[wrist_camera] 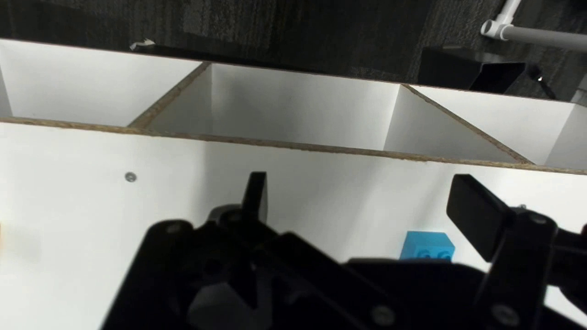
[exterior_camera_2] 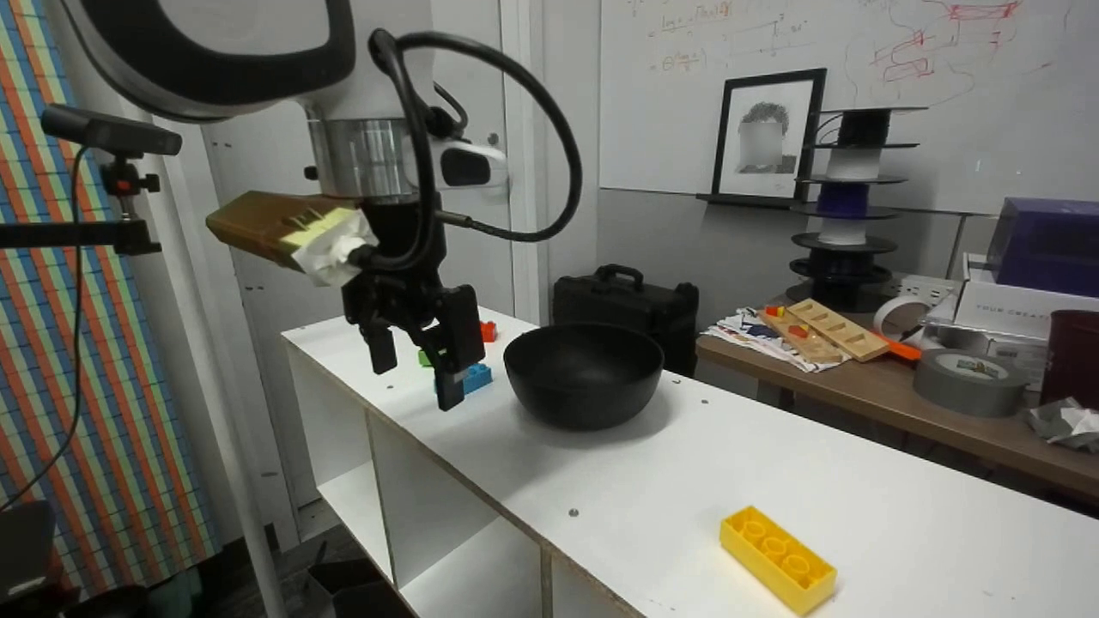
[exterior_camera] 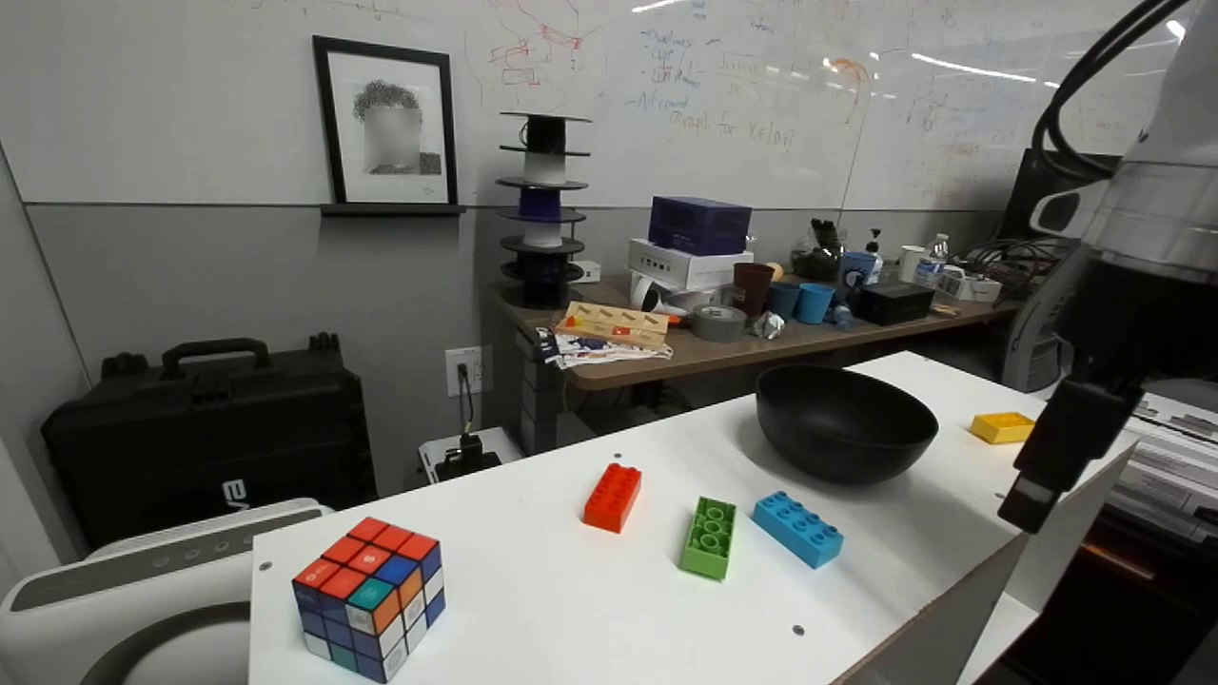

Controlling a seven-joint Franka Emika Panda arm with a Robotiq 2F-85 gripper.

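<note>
My gripper (exterior_camera_2: pixel 417 379) hangs open above the near edge of the white shelf top, its fingers spread and empty. In the wrist view the gripper has bare white surface between its fingertips. Part of a blue brick (wrist_camera: pixel 426 245) shows there near the right finger, below the fingers. A black bowl (exterior_camera: pixel 842 424) stands upright on the shelf. Red (exterior_camera: pixel 613 498), green (exterior_camera: pixel 709 538) and blue bricks (exterior_camera: pixel 798 529) lie apart to its left in exterior view 1. A yellow brick (exterior_camera_2: pixel 778 560) lies on the bowl's other side.
A Rubik's cube (exterior_camera: pixel 367 598) sits at the near left corner of the shelf top (exterior_camera: pixel 548 605). Open compartments (wrist_camera: pixel 302 104) drop away below its edge. Beyond a gap stands a cluttered brown desk (exterior_camera: pixel 628 371).
</note>
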